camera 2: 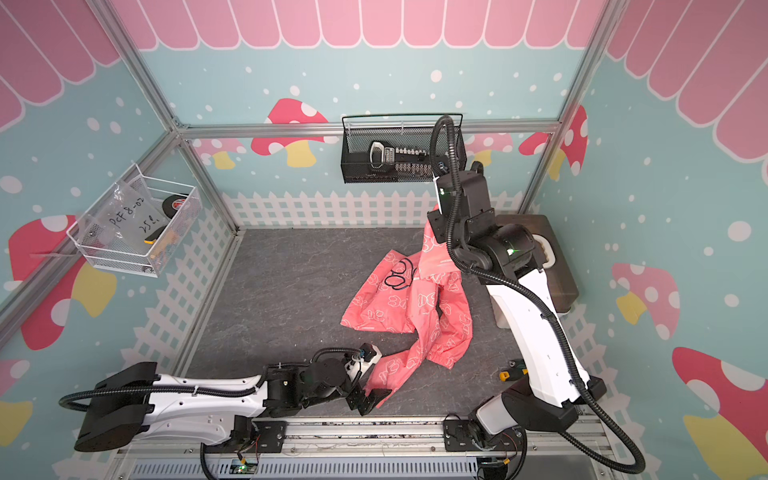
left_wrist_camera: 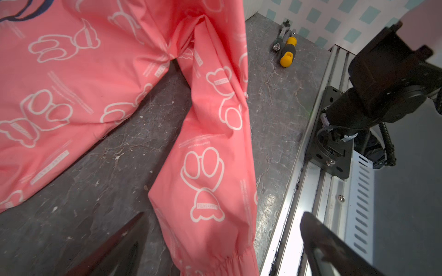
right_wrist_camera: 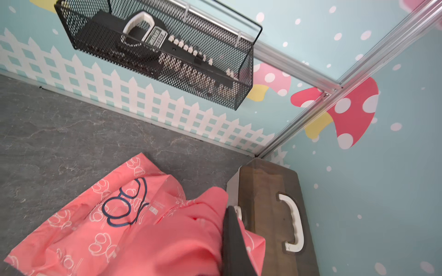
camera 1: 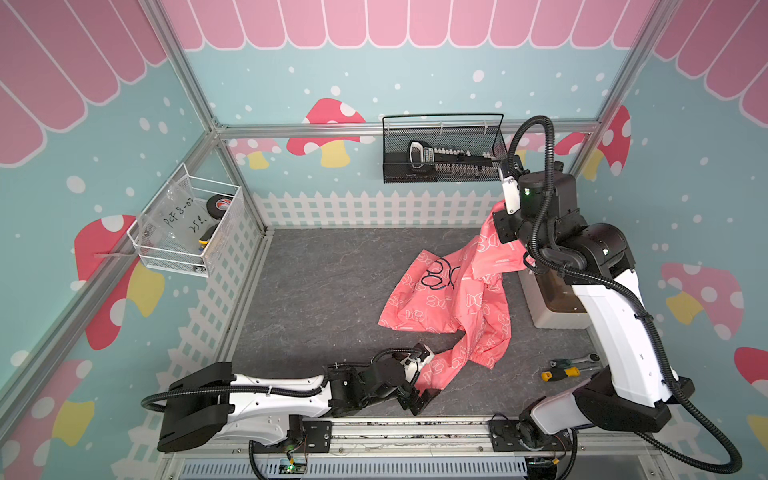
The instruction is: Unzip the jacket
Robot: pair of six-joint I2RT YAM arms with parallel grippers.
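Note:
A coral-pink jacket (camera 1: 424,304) with white line drawings lies crumpled on the grey table, right of the middle. Its upper end is drawn up to my right gripper (camera 1: 502,220), which is shut on the fabric. In the right wrist view, one dark finger (right_wrist_camera: 234,248) is pressed against bunched jacket (right_wrist_camera: 184,234). My left gripper stands open at the front, its fingers apart on either side of a sleeve (left_wrist_camera: 207,184) near the gathered cuff. The sleeve lies loose between them. I cannot make out the zipper or its pull in any view.
A storage box (right_wrist_camera: 271,207) with a brown lid and white handle stands at the back right. Yellow-handled tools (camera 1: 564,373) lie near the right front. A black mesh basket (camera 1: 444,152) hangs on the back wall. The table's left half is clear.

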